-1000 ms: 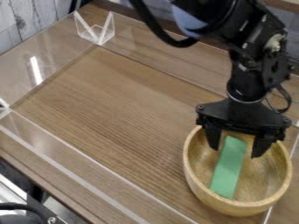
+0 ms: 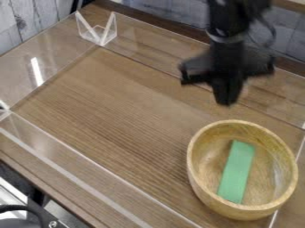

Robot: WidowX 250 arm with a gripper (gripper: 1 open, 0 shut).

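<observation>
A wooden bowl (image 2: 202, 175) sits at the lower right with a green rectangular bar (image 2: 236, 171) lying inside it. Above and behind the bowl hangs my black gripper (image 2: 231, 82), blurred; whether its fingers are open or shut is unclear, and nothing green is at it.
The wooden table (image 2: 95, 116) is mostly clear on the left and middle. A small clear plastic V-shaped piece (image 2: 98, 28) stands at the back left. Dark space lies beyond the table at the lower left.
My gripper has lifted up and back out of the bowl, away from the green bar, which remains in the bowl.
</observation>
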